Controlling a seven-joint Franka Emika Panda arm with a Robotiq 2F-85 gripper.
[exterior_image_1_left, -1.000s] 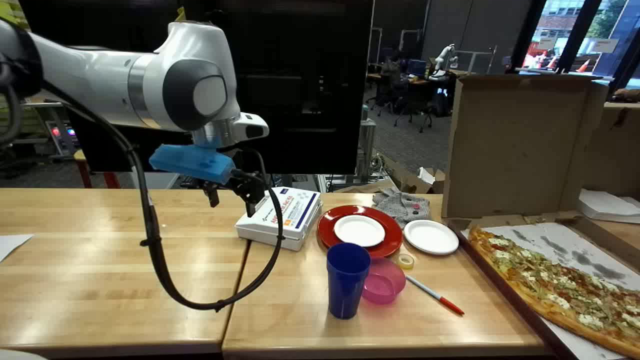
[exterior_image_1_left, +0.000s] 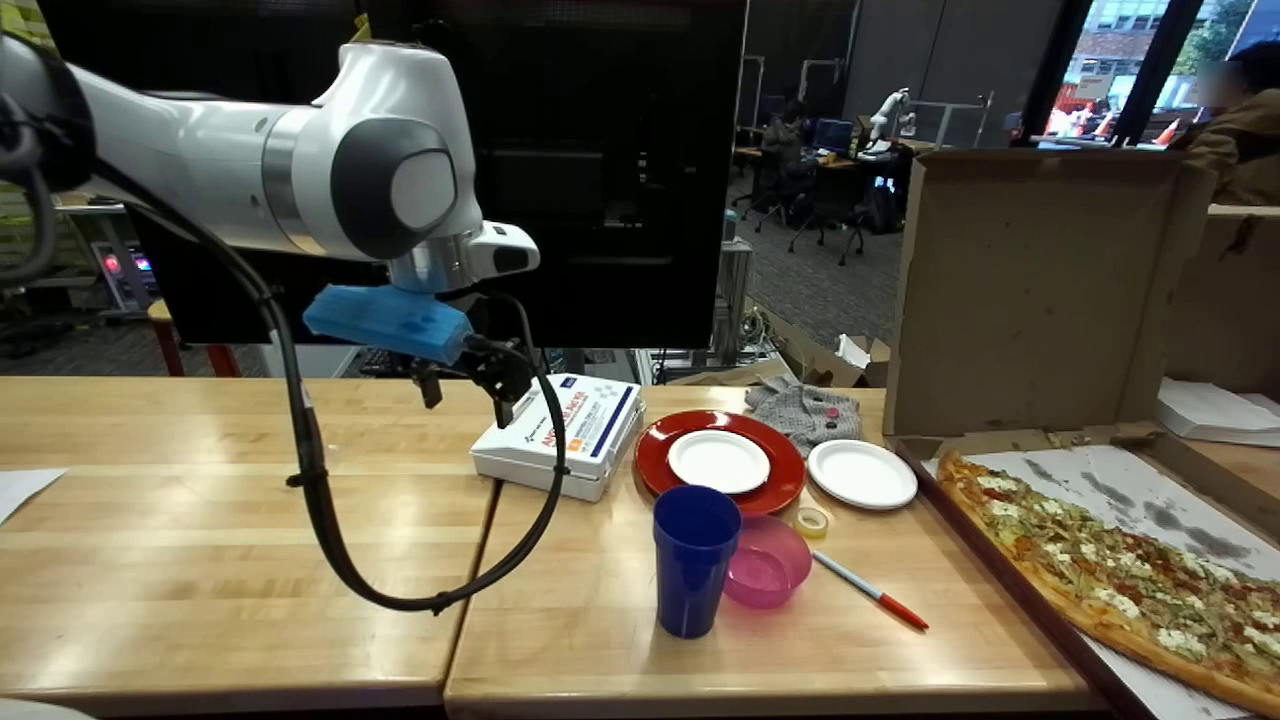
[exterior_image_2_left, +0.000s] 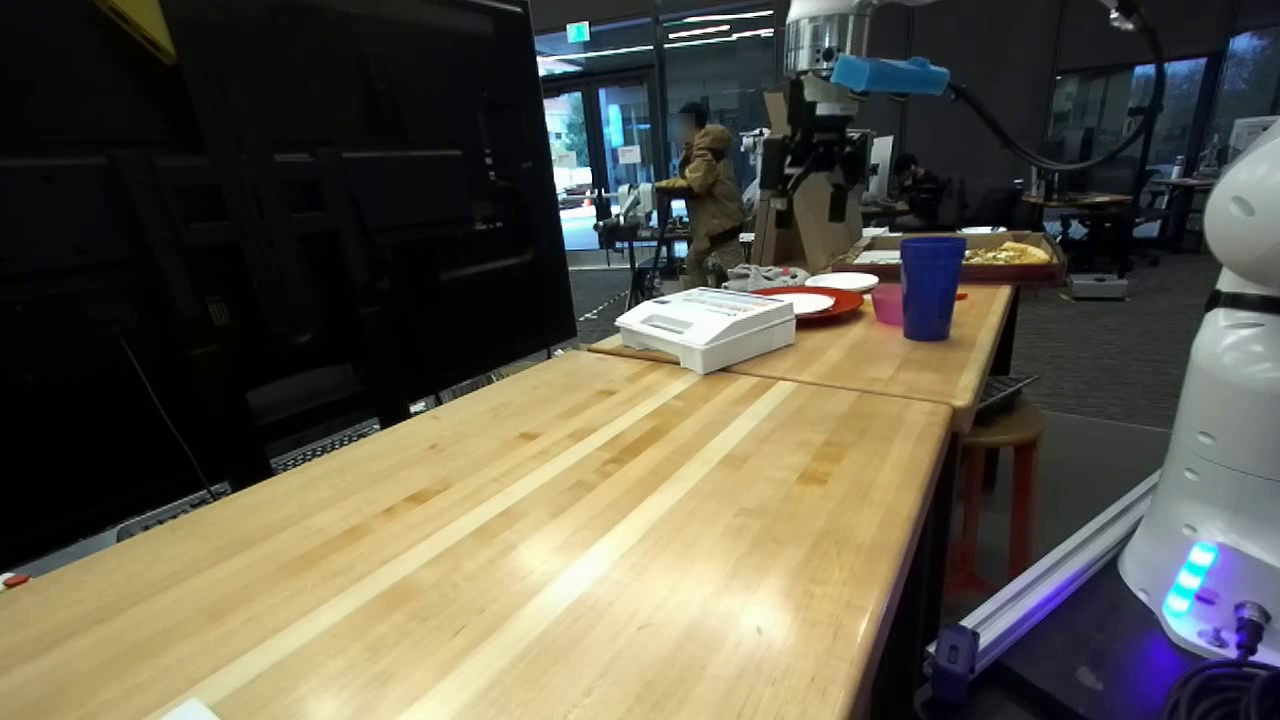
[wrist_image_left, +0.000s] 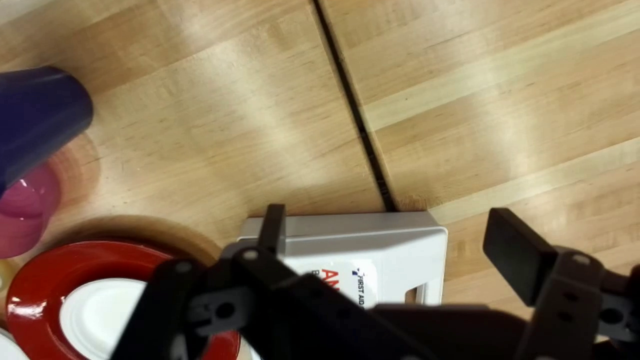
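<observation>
My gripper (exterior_image_1_left: 465, 406) hangs open in the air above the table, its fingers apart and nothing between them. In the wrist view, the gripper is over a white first aid case (wrist_image_left: 414, 258), with one finger on each side of the case's near end from above. The case (exterior_image_2_left: 732, 330) lies flat across the seam between two tables, well below the fingertips. A dark blue cup (exterior_image_1_left: 693, 564) stands upright in front of a pink bowl (exterior_image_1_left: 768, 562). Behind them a small white plate (exterior_image_1_left: 717, 461) rests on a red plate (exterior_image_1_left: 654, 462).
Another white plate (exterior_image_1_left: 861, 473), a grey cloth (exterior_image_1_left: 806, 410), a tape roll (exterior_image_1_left: 811, 521) and a red-capped marker (exterior_image_1_left: 870, 590) lie nearby. An open pizza box (exterior_image_1_left: 1032, 300) with pizza (exterior_image_1_left: 1116, 588) takes up the right side. The left table (exterior_image_1_left: 240, 540) is mostly bare.
The arm has shifted very slightly, with the gripper a touch to the right. Objects on the table have not moved. A person now shows at the upper right in the background.
</observation>
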